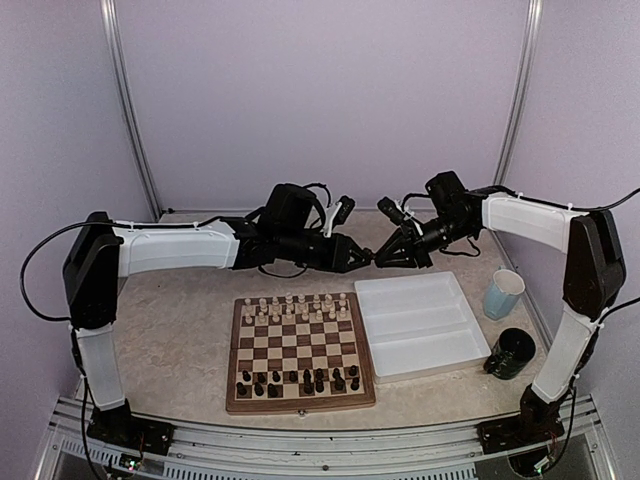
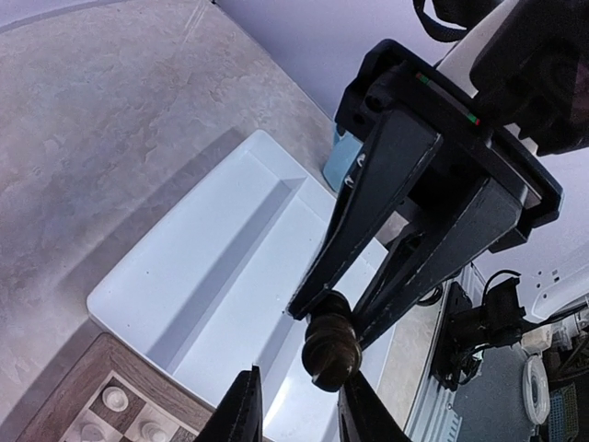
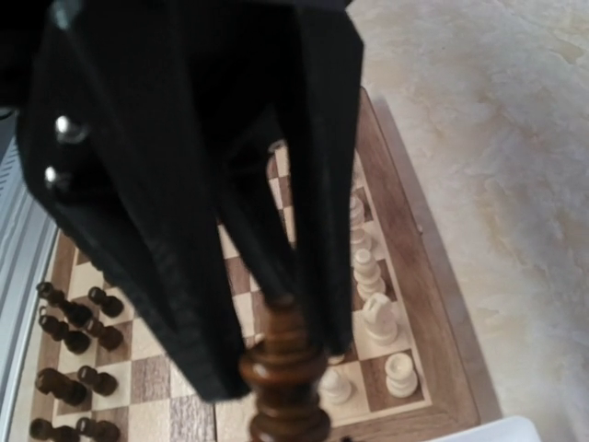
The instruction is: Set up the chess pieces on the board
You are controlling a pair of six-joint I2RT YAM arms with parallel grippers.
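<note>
My right gripper (image 1: 382, 258) is shut on a dark brown chess piece (image 2: 329, 350), held in the air above the white tray. My left gripper faces it, fingertips apart just below the piece in the left wrist view; in the top view the two grippers meet. The chessboard (image 1: 233, 355) carries white pieces (image 3: 379, 318) along the far side and dark pieces (image 1: 308, 383) along the near side.
The white tray (image 1: 410, 355) beside the board looks empty. A blue cup (image 1: 503, 294) and a dark mug (image 1: 509, 353) stand at the right. The table left of the board is clear.
</note>
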